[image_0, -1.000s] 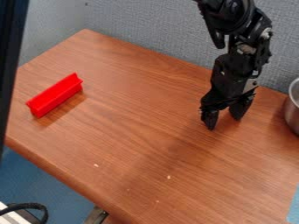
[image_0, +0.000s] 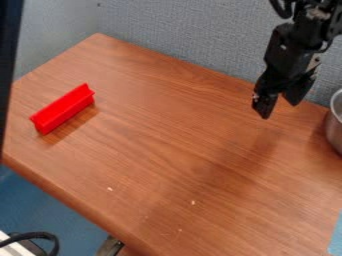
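A red block (image_0: 63, 108) lies at the left side of the wooden table (image_0: 160, 170). The black gripper (image_0: 278, 98) hangs at the upper right, above the table near its back edge, with its fingers apart and nothing visible between them.
A metal pot or bowl (image_0: 331, 128) is partly in view at the right edge, beside the gripper. The middle and front of the table are clear. A grey padded wall runs behind the table.
The gripper has risen and moved a little to the right and back. The red block and the pot have not moved.
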